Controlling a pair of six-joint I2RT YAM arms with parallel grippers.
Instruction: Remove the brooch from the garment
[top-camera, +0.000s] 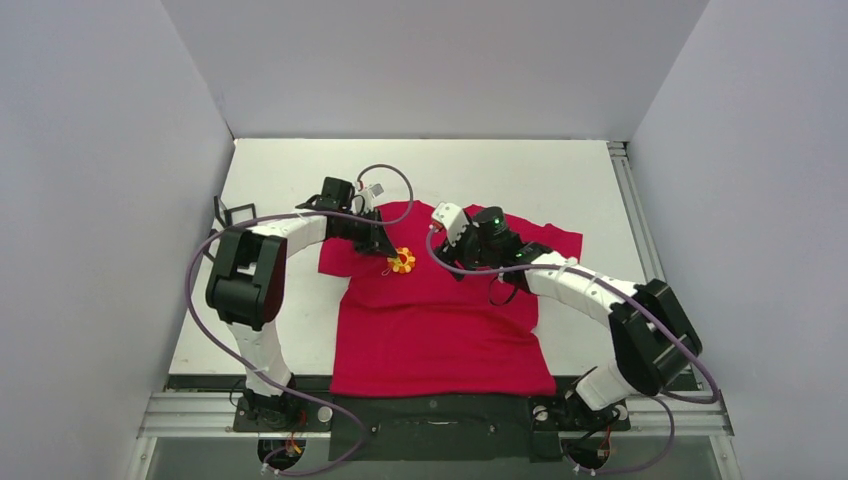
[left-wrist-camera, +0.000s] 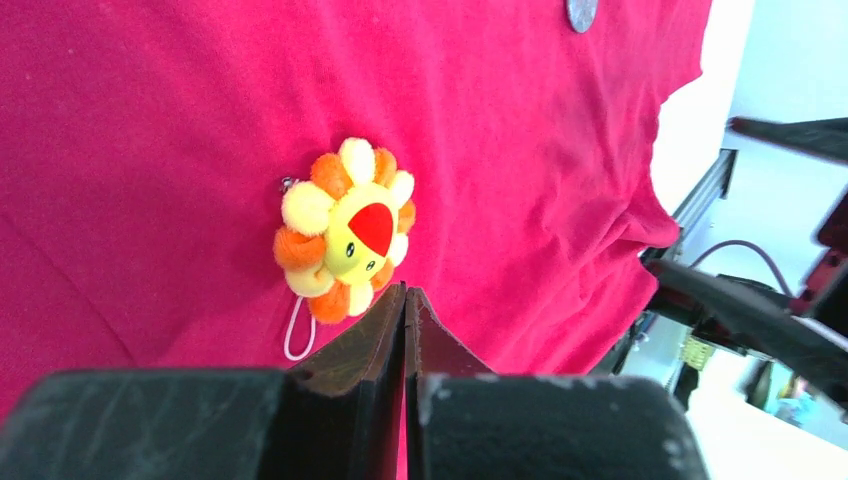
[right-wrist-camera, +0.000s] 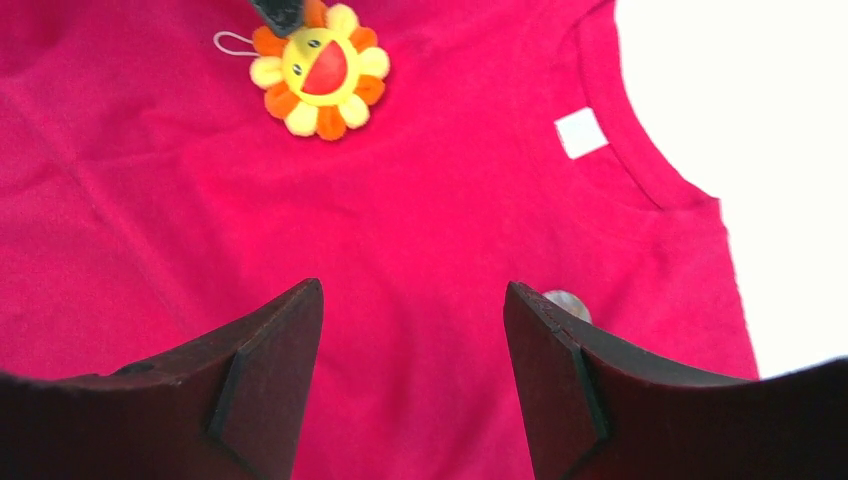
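Observation:
The brooch (left-wrist-camera: 372, 228), a plush flower with yellow and orange petals, lies on the red garment (top-camera: 430, 340). A white loop (left-wrist-camera: 297, 330) hangs from it, and a small metal bit (left-wrist-camera: 287, 184) shows at its edge. My left gripper is shut beside the brooch, with nothing visible between its fingers. In the right wrist view, a dark left fingertip (right-wrist-camera: 280, 12) overlaps the flower's rim; whether it touches cannot be told. My right gripper stands open over the cloth, to the brooch's right in the top view, nothing between its fingers.
A silvery disc (right-wrist-camera: 568, 304) and a white square patch (right-wrist-camera: 581, 133) are on the garment's upper part. The table (top-camera: 270, 330) is bare to the garment's right. A small black frame (top-camera: 240, 214) lies at the table's left edge.

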